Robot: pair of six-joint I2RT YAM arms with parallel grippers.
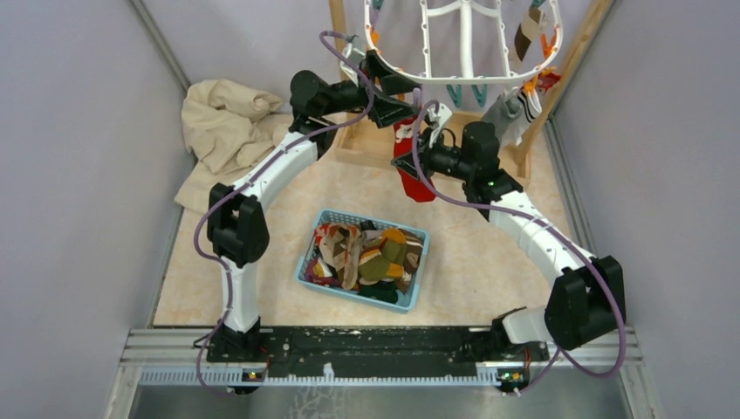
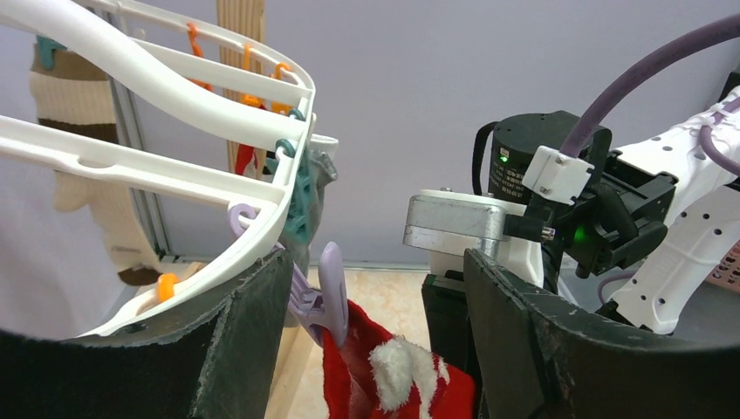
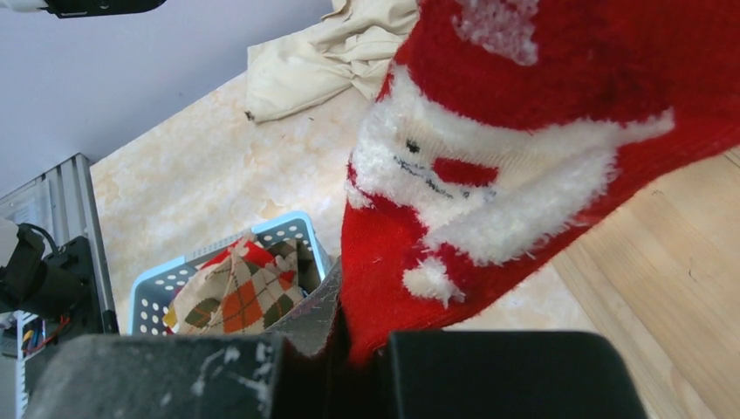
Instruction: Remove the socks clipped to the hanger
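A red sock with white fluffy patches (image 3: pixel 489 175) hangs below the white hanger (image 2: pixel 253 236). In the left wrist view its upper end meets a purple clip (image 2: pixel 332 292) at the hanger's rim. My left gripper (image 1: pixel 414 98) is at the rim, and its fingers (image 2: pixel 253 323) stand open on either side of the clip, with a wide gap to the far finger. Lower down, my right gripper (image 1: pixel 403 163) is shut on the sock; red fabric runs between its fingers in the right wrist view. The sock's top edge is partly hidden by the clip.
A blue basket (image 1: pixel 321 216) of socks stands on the floor below. Grey and white socks (image 1: pixel 513 116) hang at the hanger's right, with a brown-striped one (image 2: pixel 83 131) behind. A wooden frame (image 1: pixel 358 148) stands behind; beige cloth (image 1: pixel 231 131) lies at the left.
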